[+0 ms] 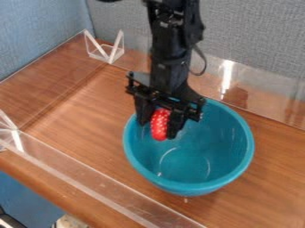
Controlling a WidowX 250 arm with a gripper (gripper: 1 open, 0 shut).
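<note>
My black gripper (160, 120) reaches down from the top centre, shut on a red object (159, 126), which it holds over the back left part of a round teal bowl (188, 174). The bowl's floor looks empty where visible. The fingers partly hide the red object, so its full shape cannot be told.
The wooden table (89, 107) is clear to the left. Transparent barriers run along the back and front left edges, with white brackets (105, 49) at the back left corner. Grey padded walls stand behind.
</note>
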